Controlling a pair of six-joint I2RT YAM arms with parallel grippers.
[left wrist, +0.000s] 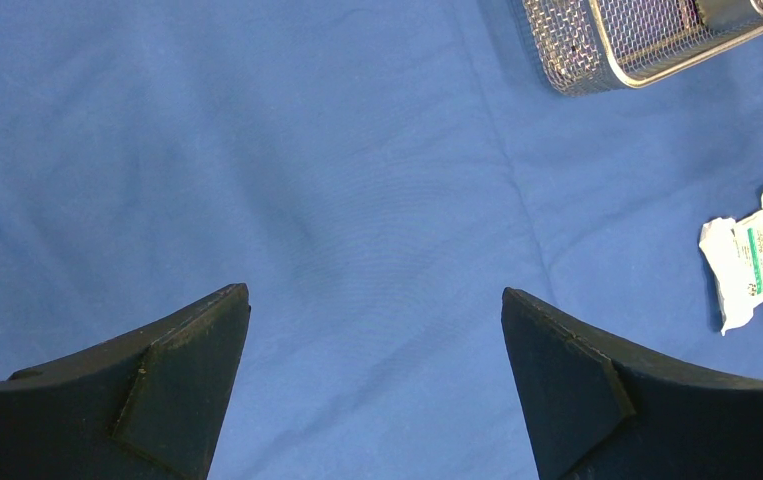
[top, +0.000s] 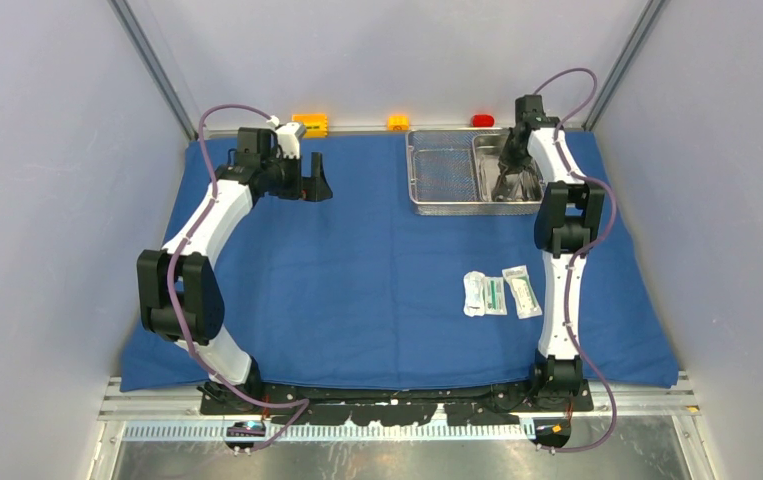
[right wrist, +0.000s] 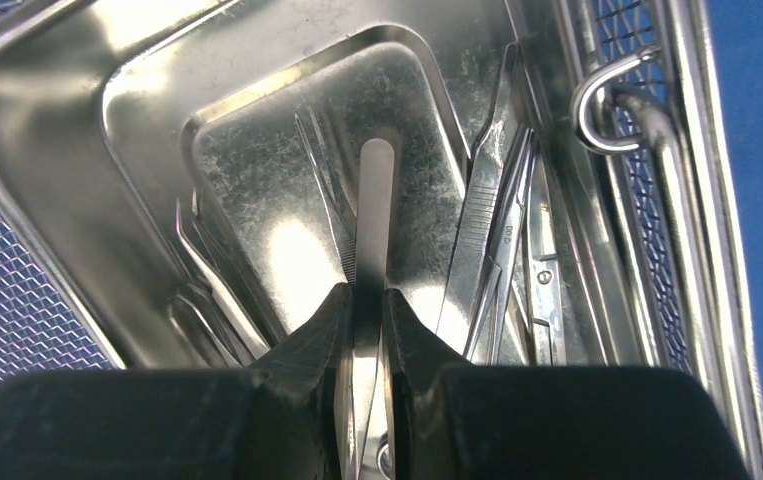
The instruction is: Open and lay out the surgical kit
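At the back of the blue cloth, right of the middle, stands a wire-mesh basket [top: 444,208] with a metal tray [right wrist: 257,70] in its right half. Several instruments lie in the tray, among them tweezers [right wrist: 477,220], scissors [right wrist: 545,275] and a curved pointed tool [right wrist: 219,285]. My right gripper is down at the tray, its fingers close on both sides of a flat metal handle [right wrist: 374,200]; whether they press on it I cannot tell. My left gripper hangs open above bare cloth at the left, with nothing between its fingers.
Several white packets, such as a green-striped one [top: 494,296] and a slanted one [top: 522,291], lie in front of the basket. Yellow pieces [top: 312,124] and a red block [top: 482,120] line the back edge. The cloth's left and middle are clear.
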